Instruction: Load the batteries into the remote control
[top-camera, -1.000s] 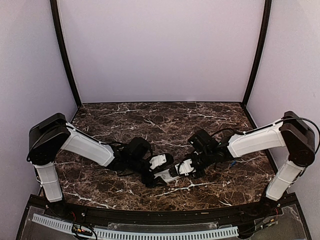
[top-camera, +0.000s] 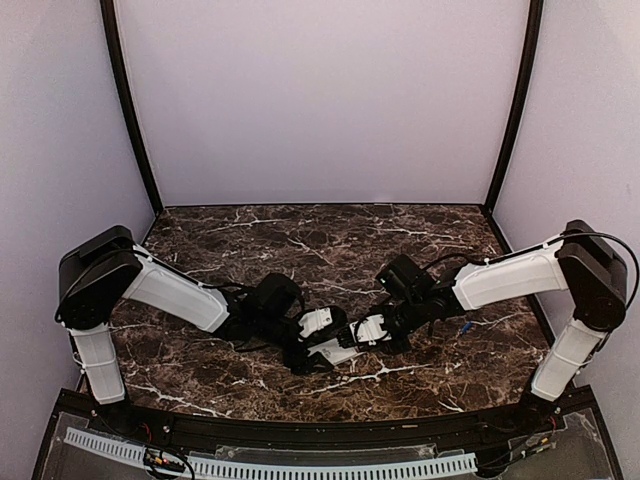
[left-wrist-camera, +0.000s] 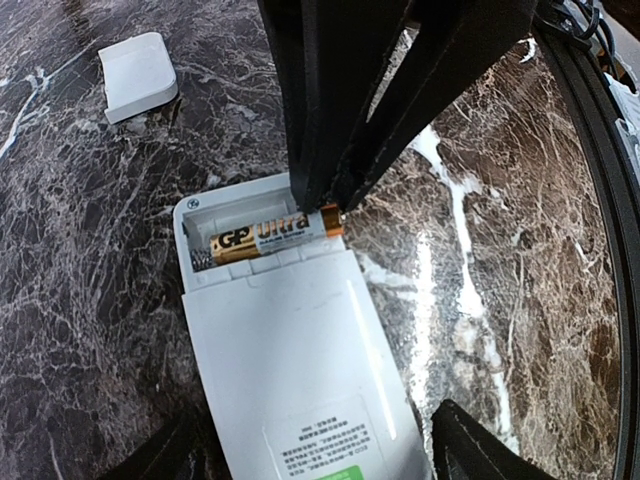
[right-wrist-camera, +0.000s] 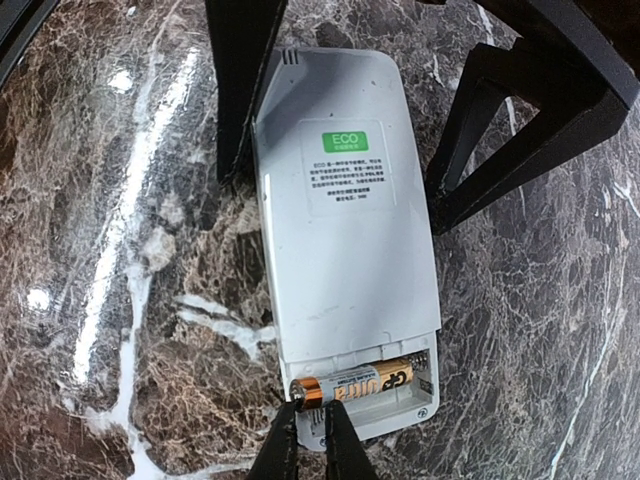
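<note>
The white remote (left-wrist-camera: 290, 350) lies back side up on the marbled table, its battery compartment uncovered. In that compartment sits one orange-and-black GP battery, also visible as the battery (right-wrist-camera: 365, 382) in the right wrist view. My left gripper straddles the remote's body, a finger close along each side; whether both press on it is hard to tell. My right gripper has its tips narrowly apart at the battery's orange end, over the compartment's edge. From above, both grippers hide much of the remote.
A loose white piece (left-wrist-camera: 138, 78), resembling the battery cover, lies apart from the remote. Right of the right gripper is a small blue object (top-camera: 467, 327). The back of the table (top-camera: 330, 235) is clear.
The right arm and gripper have shifted very slightly over the remote. My left arm stays in place, still around the remote.
</note>
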